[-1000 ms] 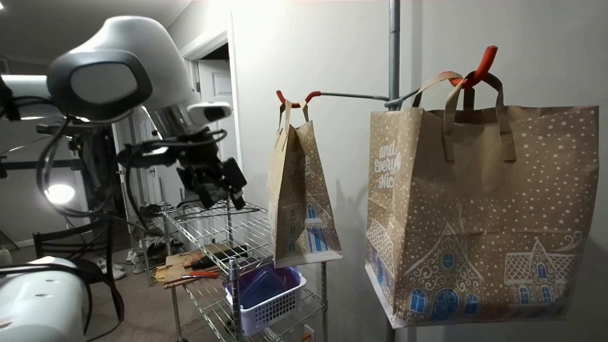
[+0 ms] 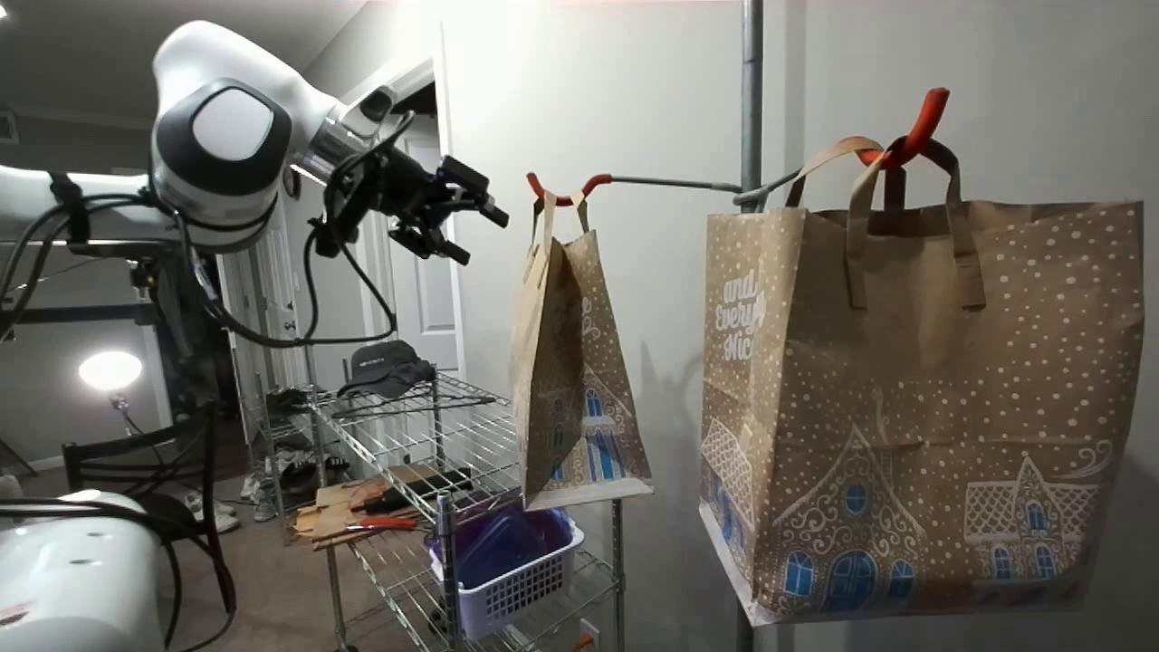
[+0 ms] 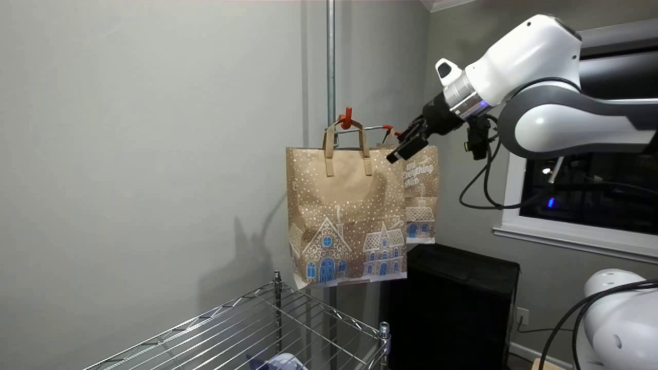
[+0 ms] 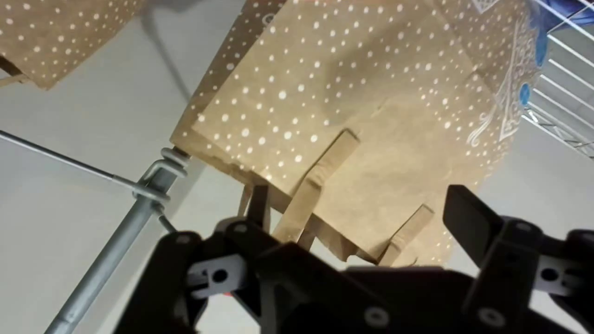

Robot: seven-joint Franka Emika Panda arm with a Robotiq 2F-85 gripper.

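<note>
My gripper is open with nothing between its fingers, raised to the left of the smaller-looking brown paper bag in exterior view 1. That bag hangs by its handles from a red-tipped hook. In the wrist view its dotted side fills the middle, and its handle strips lie beyond the open fingers. There is a visible gap between gripper and bag in exterior view 1. A dark cap rests on the upper wire shelf, below the gripper.
A second paper bag hangs from another red hook on the right. Both hooks branch from a grey pole. Lower on the rack are cardboard pieces and a white basket with a purple item in it. A black box stands behind the bags.
The arm has risen from low over the shelf, and the gripper has swung up and right to the bag's upper height. The cap now shows where the gripper was. The bags hang nearly unchanged.
</note>
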